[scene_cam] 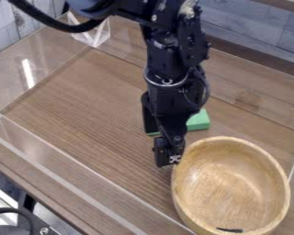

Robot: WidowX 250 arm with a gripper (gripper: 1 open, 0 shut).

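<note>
The black robot gripper (163, 139) hangs at the centre of the camera view, open, with its lower tips over the table just left of a wooden bowl's rim. A green object (197, 121) lies on the table behind the gripper, partly hidden by it. Whether anything touches the fingers is hard to tell. The wooden bowl (230, 188) fills the lower right, with a small dark mark or item near its bottom.
The wooden tabletop (82, 119) is clear to the left. Walls stand along the back, with a clear plastic item at the upper left edge. Dark cables sit at the lower left, off the table.
</note>
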